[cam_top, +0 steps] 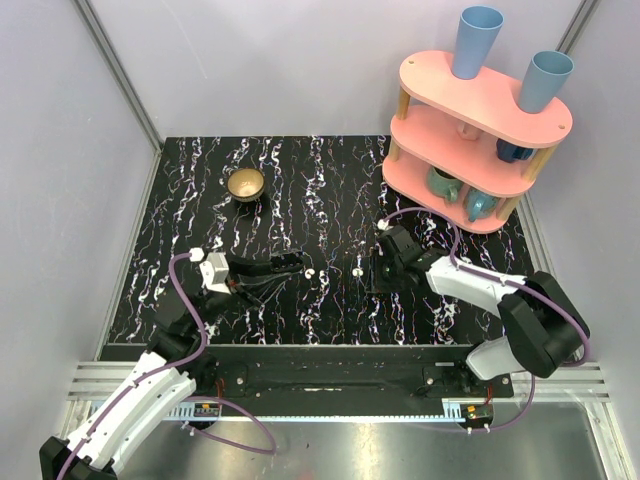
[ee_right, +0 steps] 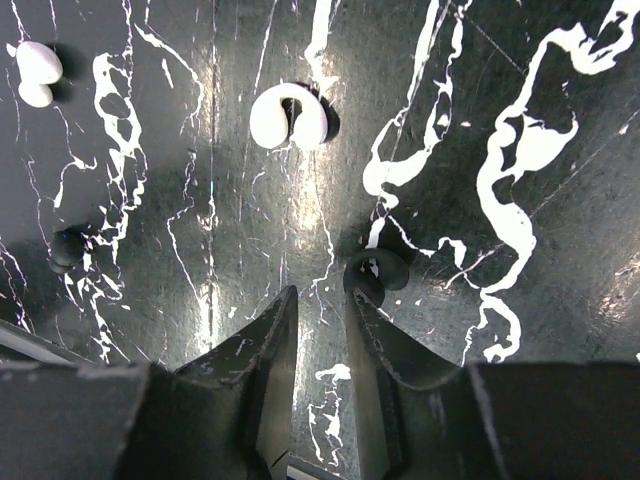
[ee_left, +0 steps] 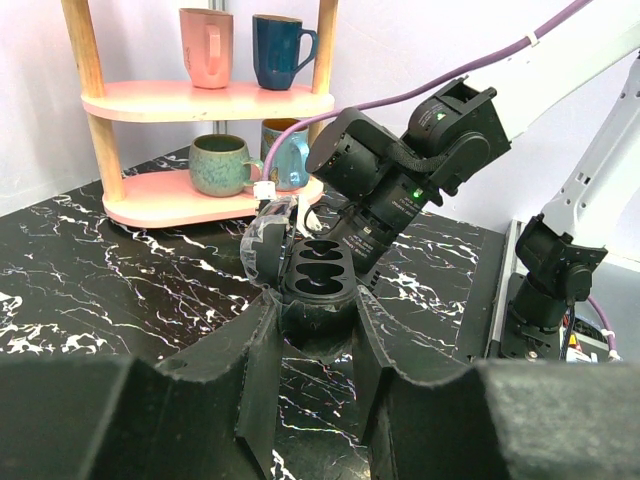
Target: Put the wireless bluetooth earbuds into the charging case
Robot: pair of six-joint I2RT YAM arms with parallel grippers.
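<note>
My left gripper is shut on the black charging case (ee_left: 320, 285), holding it above the table with its clear-topped lid raised. Dark round hollows show in the case's upper face. In the top view, the case (cam_top: 287, 262) is left of centre. My right gripper stands open over the table, nothing between its fingers. A black earbud (ee_right: 376, 274) lies close to its right fingertip in the image. Farther up are a white C-shaped earbud (ee_right: 289, 117) and another white earbud (ee_right: 40, 74). A second black earbud (ee_right: 68, 249) lies at the left.
At the back right, a pink tiered shelf (cam_top: 480, 165) carries cups and mugs. A brass-coloured bowl (cam_top: 246, 184) sits at the back left. Between bowl and shelf the black marbled table (cam_top: 320, 180) is clear. Purple cables run along both arms.
</note>
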